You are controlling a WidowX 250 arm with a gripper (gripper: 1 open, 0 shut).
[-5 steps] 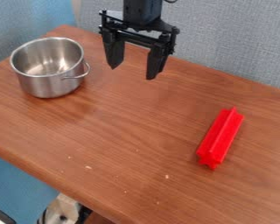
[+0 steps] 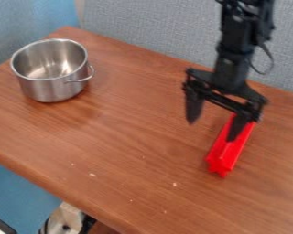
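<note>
My black gripper (image 2: 214, 119) hangs open over the upper part of a long red object (image 2: 226, 155) lying on the wooden table. The right finger is over the red object, and the left finger is off to its left. A steel pot (image 2: 48, 78) with side handles stands at the back left, well away from the gripper.
The wooden table (image 2: 113, 164) is clear between the pot and the red object. A grey textured wall (image 2: 136, 27) runs along the back. The table's left front edge borders a blue area (image 2: 8, 192).
My gripper has moved right and downward, from the back middle near the pot to over the red object. The pot stays where it was.
</note>
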